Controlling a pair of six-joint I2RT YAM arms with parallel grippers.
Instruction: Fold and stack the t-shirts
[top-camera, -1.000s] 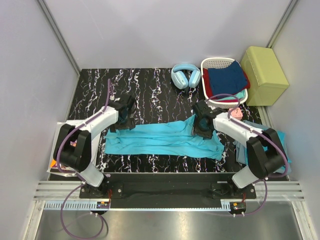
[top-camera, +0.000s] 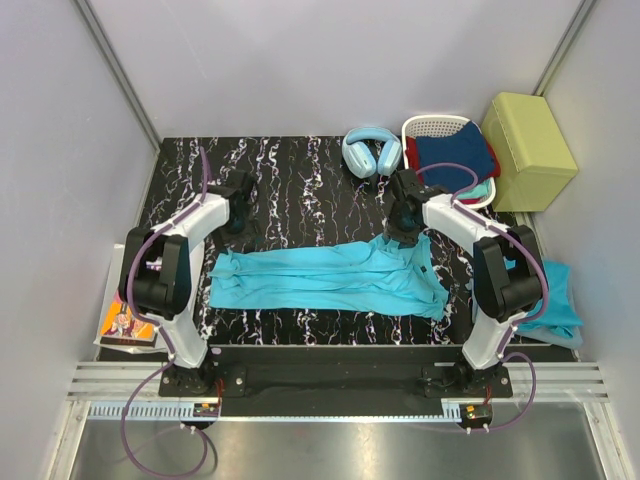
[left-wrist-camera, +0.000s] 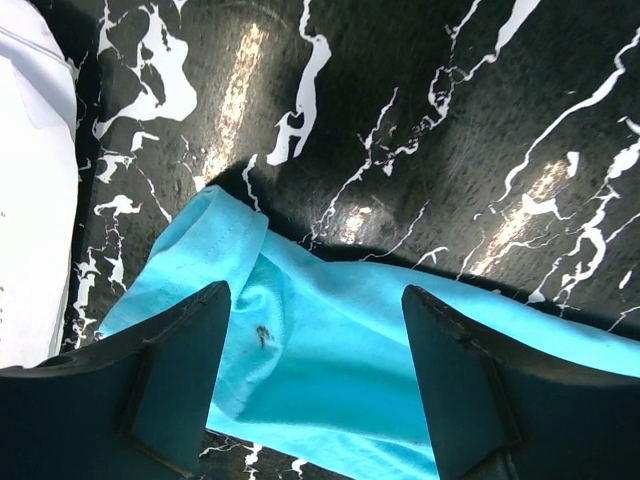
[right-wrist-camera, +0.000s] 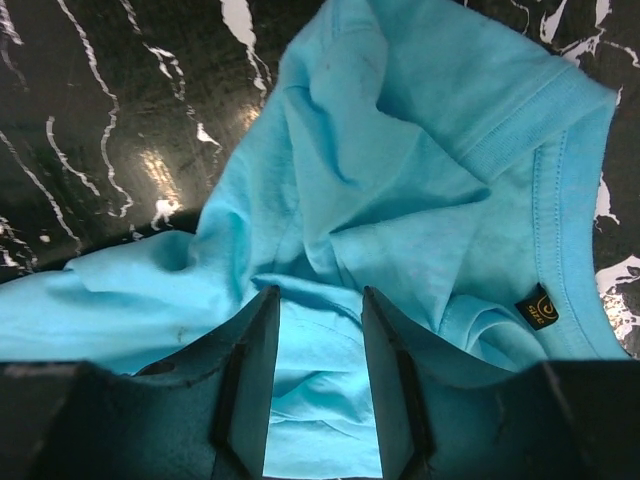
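A cyan t-shirt lies in a long strip along the front of the marble table, bunched at its right end. In the left wrist view its left end has a folded corner, with my left gripper open above it. In the right wrist view the bunched end shows a collar and black label. My right gripper hovers over that end, fingers apart, with cloth visible below; whether they touch it I cannot tell.
A basket of clothes stands at back right beside a yellow box and headphones. More cyan cloth lies at the far right. White papers border the left. The back is clear between my left gripper and the headphones.
Both arms have moved back over the shirt toward the rear, the left one also shifting left. The shirt looks much the same.
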